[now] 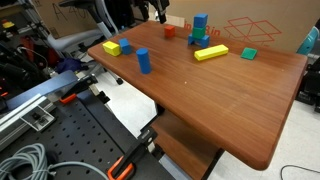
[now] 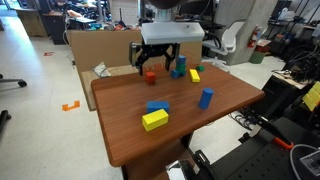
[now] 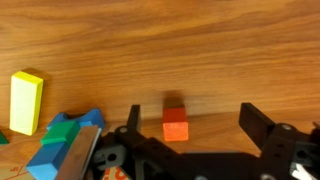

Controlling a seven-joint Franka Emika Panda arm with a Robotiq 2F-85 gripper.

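Observation:
My gripper stands open above the table, its two fingers point(image 3: 247, 118) wide apart. Between and below them in the wrist view a small red block point(image 3: 175, 124) lies on the wood, nearer the left finger. Exterior view 1 has the red block point(image 1: 169, 31) at the far side of the table, close to the gripper. The same red block point(image 2: 151, 76) shows under the arm in exterior view 2. A blue and green stack point(image 1: 199, 24) stands beside it. A blue cylinder point(image 1: 143, 61) is upright near the table's edge.
A long yellow block point(image 1: 212, 53) and a flat green piece point(image 1: 249, 54) lie past the stack. Another yellow block point(image 2: 155, 120) and a blue block point(image 2: 158, 106) lie together. Much of the wooden table point(image 1: 235, 100) is bare.

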